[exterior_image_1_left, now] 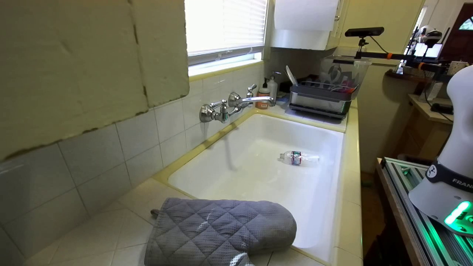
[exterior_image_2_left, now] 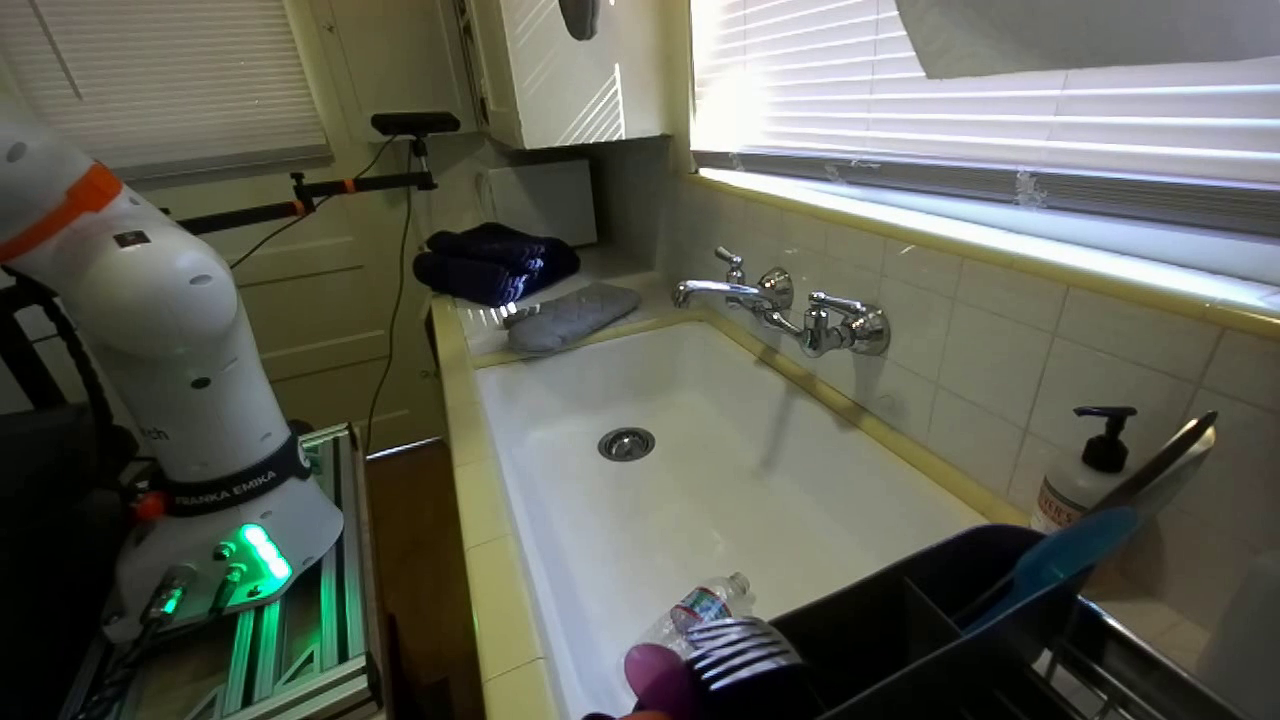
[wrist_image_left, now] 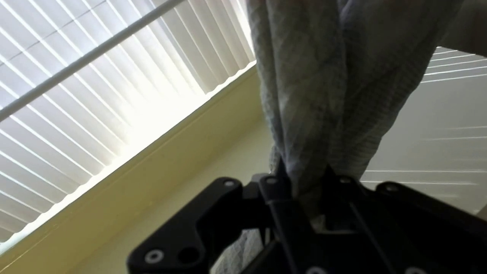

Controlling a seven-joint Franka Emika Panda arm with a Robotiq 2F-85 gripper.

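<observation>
Grey quilted fabric (wrist_image_left: 315, 91), which looks like an oven mitt, is pinched between the dark fingers of my gripper in the wrist view. Its folds fill the upper middle of that view, and a little more of it shows below the fingers. A rounded dark grey tip (exterior_image_2_left: 579, 17) at the top edge of exterior view 2 seems to be part of it, high in front of the cabinet. The gripper is outside both exterior views. Another grey oven mitt (exterior_image_1_left: 221, 228) lies flat on the counter at the sink's near end.
The white sink (exterior_image_1_left: 230, 177) holds a clear plastic bottle (exterior_image_1_left: 298, 158). A chrome faucet (exterior_image_1_left: 252, 101) juts from the tiled wall. Beyond the sink stand a dish rack (exterior_image_1_left: 321, 97) and soap bottles (exterior_image_1_left: 262, 95). Dark folded cloth (exterior_image_2_left: 494, 262) sits on the counter by the mitt.
</observation>
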